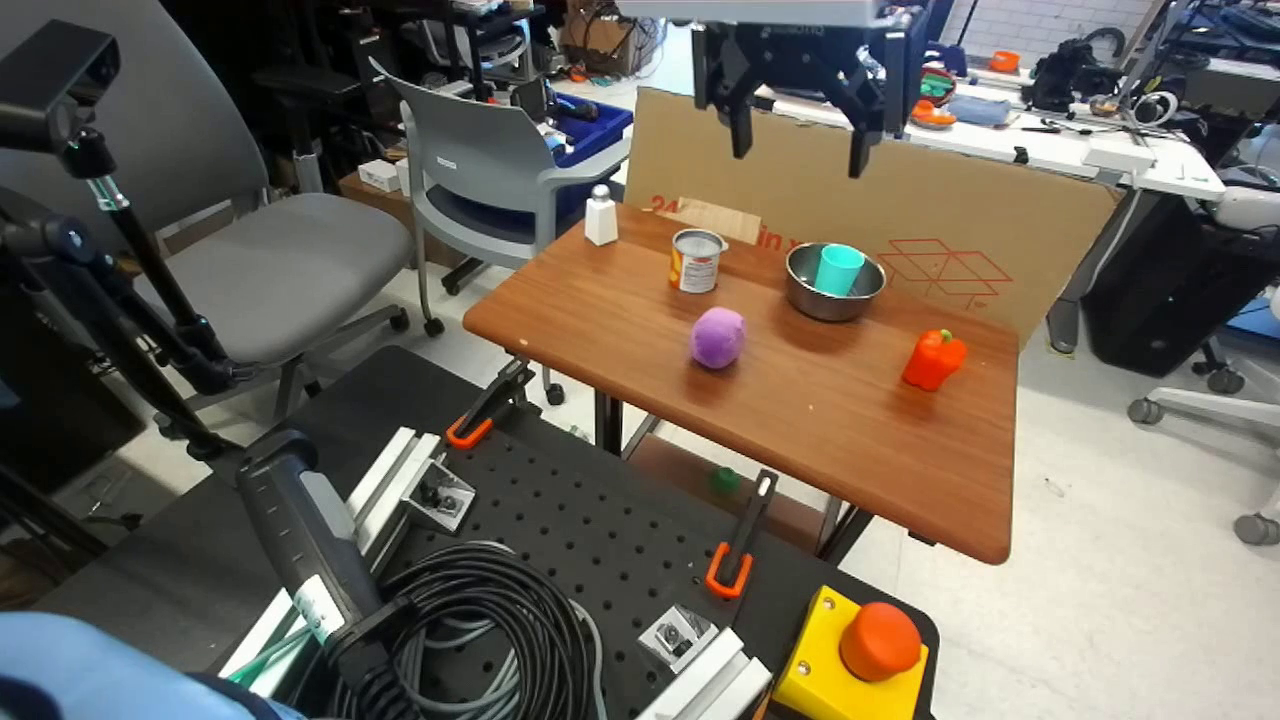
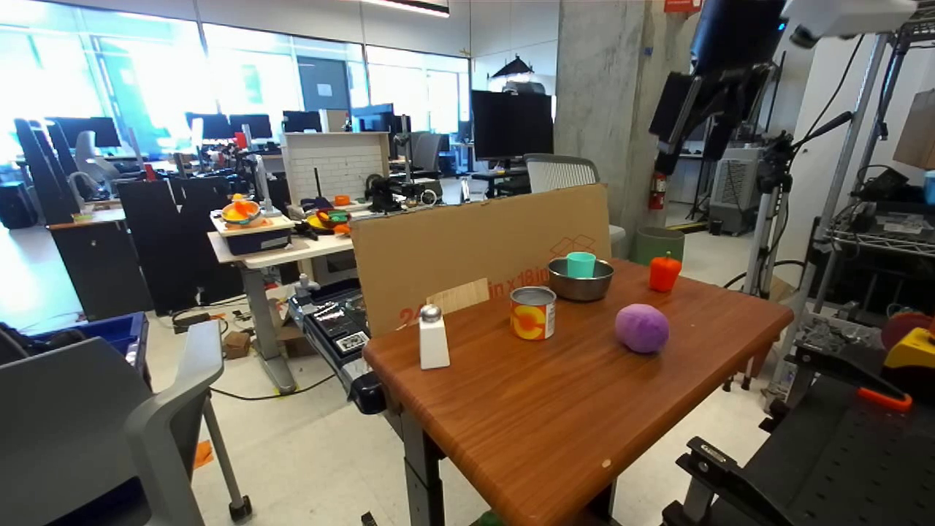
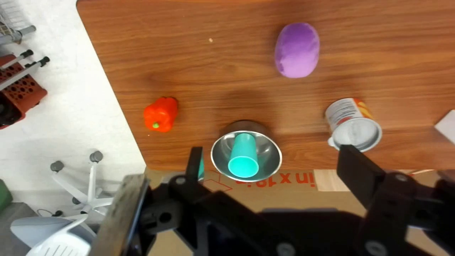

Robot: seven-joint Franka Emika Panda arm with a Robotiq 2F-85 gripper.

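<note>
High over the front of the table, my gripper (image 1: pixel 799 156) stands open, its fingers wide apart and empty. In the wrist view, a teal cup (image 3: pixel 244 155) sits inside a steel bowl (image 3: pixel 273 156), below the gap between the fingers. An orange-red bell pepper (image 3: pixel 161 113) lies on the bare wood to one side of the bowl. A purple ball (image 3: pixel 297 50) rests nearer the table's front. The opened tin can (image 2: pixel 532 314) stands between the bowl and a white shaker with a grey cap (image 2: pixel 433 338). My gripper touches none of them.
A cardboard panel (image 1: pixel 864 204) rises along the table's back edge. Bare wood (image 1: pixel 828 408) spans the front right of the table (image 1: pixel 948 480). A black pegboard bench (image 1: pixel 576 504) with clamps and coiled cable lies before it.
</note>
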